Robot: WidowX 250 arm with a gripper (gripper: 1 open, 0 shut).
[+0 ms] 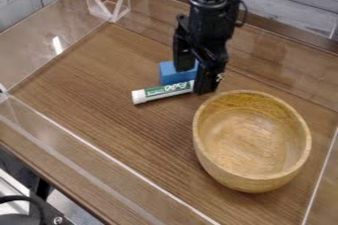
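My gripper (199, 59) is lowered over a small blue block (172, 72), its open fingers around the block's right part and hiding some of it. A white and green tube (161, 93) lies diagonally just in front of the block, its right end behind the gripper. A large tan round bowl (251, 145) sits to the right front.
The wooden tabletop (93, 130) is clear on the left and front left. Its raised edges show at the back and left. A black cable shows at the bottom left corner.
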